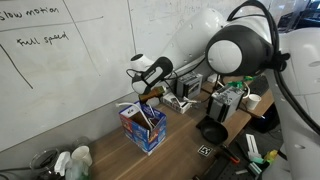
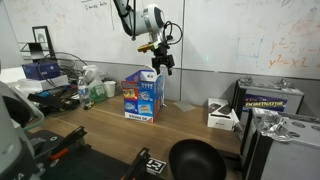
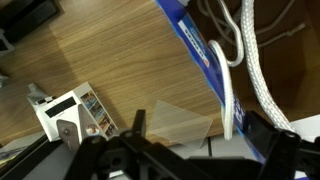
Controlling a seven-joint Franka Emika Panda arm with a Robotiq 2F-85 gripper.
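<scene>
The blue-and-red cardboard box [image 1: 147,137] stands upright on the wooden table, its top open; it also shows in exterior view 2 [image 2: 140,104]. White cords [image 3: 249,50] lie inside it, and a white curved strip [image 3: 227,95] rises along its blue rim [image 3: 203,52]. Just over the box's edge, my gripper is open, pointing down. In the wrist view the strip and rim appear between its fingers, nearer the right one; whether they touch is unclear. Exterior view 2 shows the gripper [image 2: 162,66] above the box's right side.
A black pan [image 2: 197,160] sits to the front right, near a silver toaster [image 2: 275,145]. Beyond them is a white box [image 2: 221,116]. Bottles and cups [image 2: 98,91] stand left of the cardboard box. Bare table [image 2: 178,125] lies between box and pan.
</scene>
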